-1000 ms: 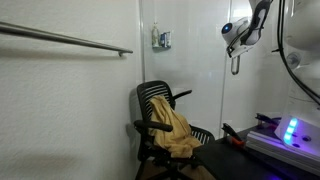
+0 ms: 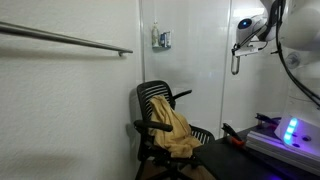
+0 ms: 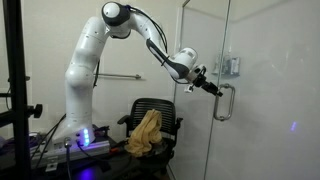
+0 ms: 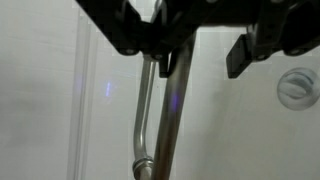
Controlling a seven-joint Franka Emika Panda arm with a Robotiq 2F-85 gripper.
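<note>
A metal door handle [image 3: 231, 105] stands out from a clear glass panel. My gripper [image 3: 219, 92] is at the upper part of it. In the wrist view the gripper is part open, its two dark fingers [image 4: 238, 57] apart. The handle's bar [image 4: 172, 110] runs up to the left finger and is partly covered by it. Whether the bar lies fully between the fingers or touches them, I cannot tell. From the first exterior view, the handle [image 2: 235, 66] hangs just below the gripper [image 2: 237, 50].
A black office chair [image 2: 150, 110] with a tan cloth [image 2: 172, 130] on it stands away from the handle. Bottles on a small wall shelf [image 2: 161, 40] are farther back. A round clear fitting [image 4: 298, 89] shows on the panel.
The arm's wrist and forearm have swung to the right in the first exterior view, while the gripper's end stays close to the handle. The chair and cloth look unchanged.
</note>
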